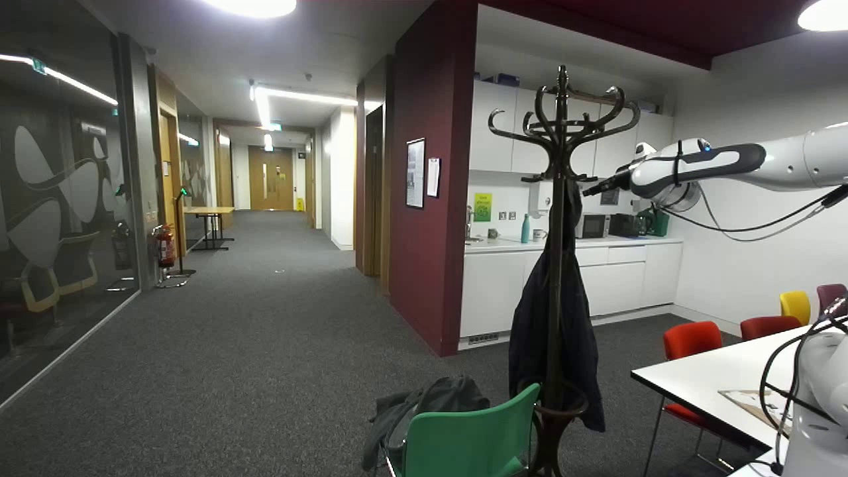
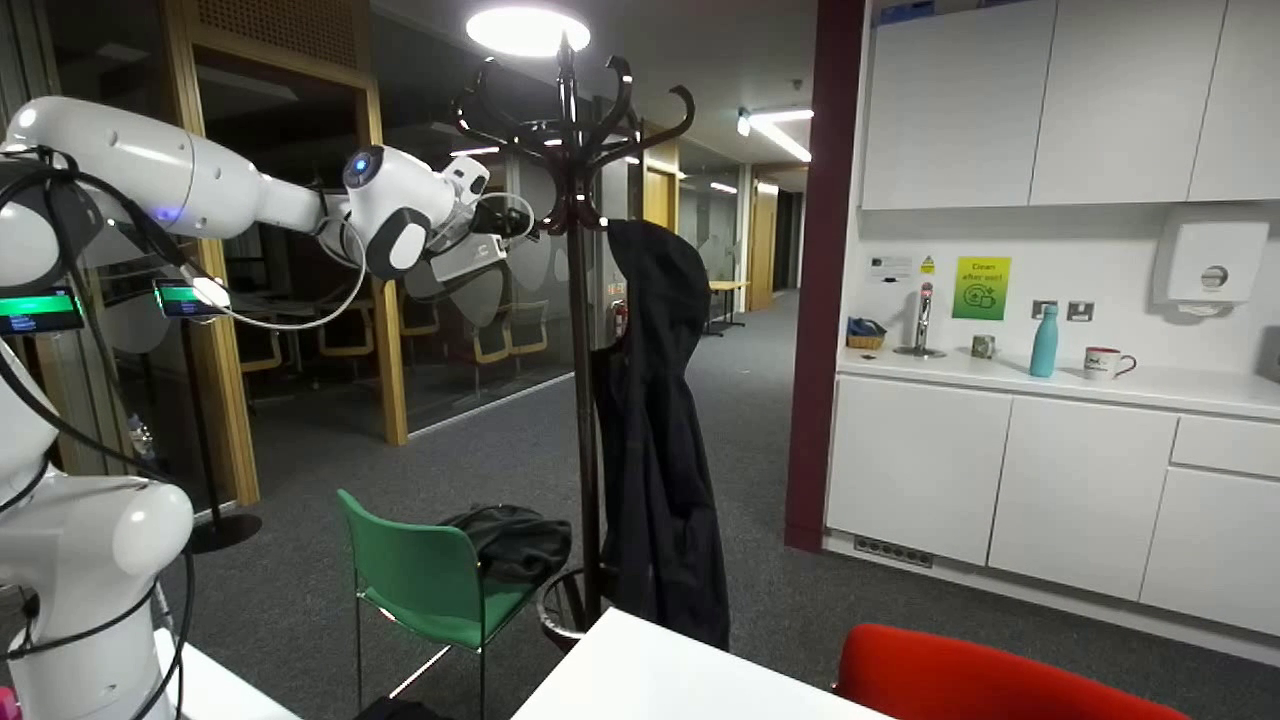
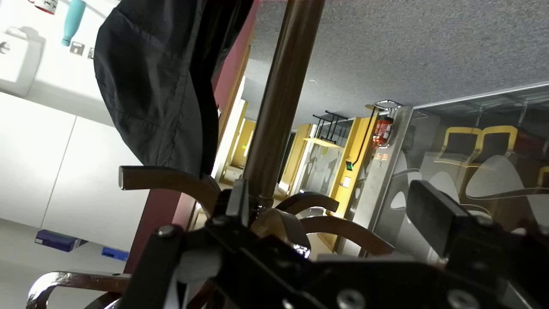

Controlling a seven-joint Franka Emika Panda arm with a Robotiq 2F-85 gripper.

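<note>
A dark brown coat stand (image 1: 558, 238) rises behind the green chair, its curved hooks spreading at the top. On it hangs a black coat (image 2: 657, 420), on the side toward the kitchen. My gripper is open, its two fingers wide apart in the wrist view. Close to the left finger (image 3: 237, 201) are the pole and lower hooks; whether they touch cannot be told. Nothing is visibly gripped. In the second exterior view the gripper (image 2: 510, 222) is level with the lower hooks, left of the pole and apart from the coat.
A green chair (image 2: 414, 576) with a dark garment (image 2: 516, 540) on it stands below the arm. White tables (image 1: 731, 366) and red chairs (image 1: 693, 340) are nearby. Behind the stand is a kitchen counter (image 2: 1080, 382) with a teal bottle (image 2: 1045, 342). The corridor floor is clear.
</note>
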